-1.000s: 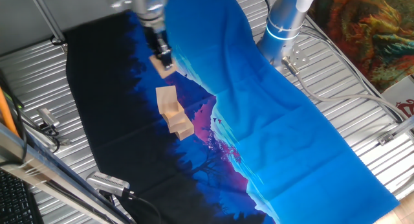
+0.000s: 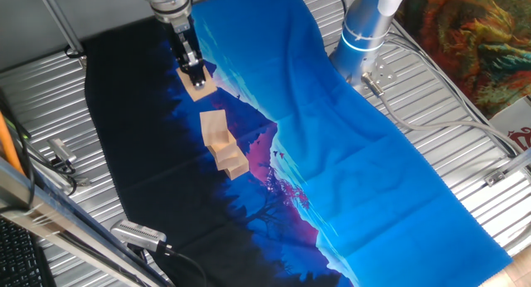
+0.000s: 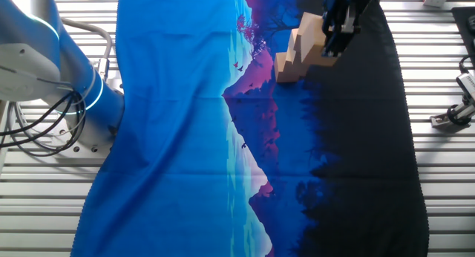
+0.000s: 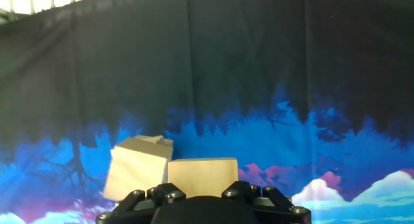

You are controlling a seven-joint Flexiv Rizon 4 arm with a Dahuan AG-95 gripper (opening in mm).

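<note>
My gripper (image 2: 197, 81) is shut on a light wooden block (image 2: 196, 91), near the far end of the cloth in exterior view 1. In the wrist view the held block (image 4: 204, 177) shows its flat face between the fingertips. A step-shaped group of similar wooden blocks (image 2: 219, 143) rests on the cloth a short way off, apart from the held one. The wrist view has this group (image 4: 137, 167) just left of the held block. From exterior view 2, the gripper (image 3: 338, 47) appears in front of the stepped blocks (image 3: 288, 67), overlapping them; its height above the cloth is hard to judge.
A blue, purple and black printed cloth (image 2: 357, 146) covers the slatted metal table (image 2: 448, 104), wrinkled in places. The robot's base (image 2: 358, 51) stands at the cloth's edge. A small camera (image 2: 139, 234) sits near the dark side of the cloth. Most of the cloth is bare.
Over the last second my gripper and its block moved up and left in exterior view 1, away from the stepped blocks. Since about a second ago they have shifted only slightly. The stepped blocks stayed put.
</note>
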